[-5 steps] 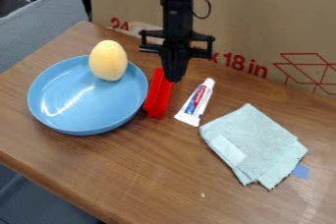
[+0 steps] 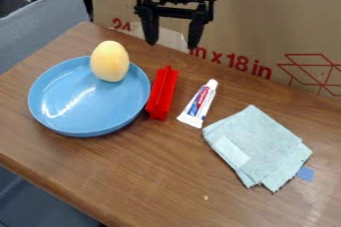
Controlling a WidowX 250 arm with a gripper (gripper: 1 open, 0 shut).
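Note:
My black gripper [image 2: 172, 30] is open, raised in front of the cardboard at the top centre, with nothing visible between its fingers. A blue plate [image 2: 83, 102] lies on the left of the table, with a yellow egg-shaped object [image 2: 110, 61] on its back part. Just right of the plate lies a red oblong object [image 2: 163, 93]. A white toothpaste tube [image 2: 198, 104] lies beside it, and a pale blue folded cloth [image 2: 260, 146] is on the right.
The wooden table [image 2: 160, 181] is clear at the front. A tall cardboard panel [image 2: 266, 27] stands along the back. A grey padded edge [image 2: 40, 32] borders the left side.
My gripper has risen from just above the red object to high in front of the cardboard. The objects on the table have not visibly moved.

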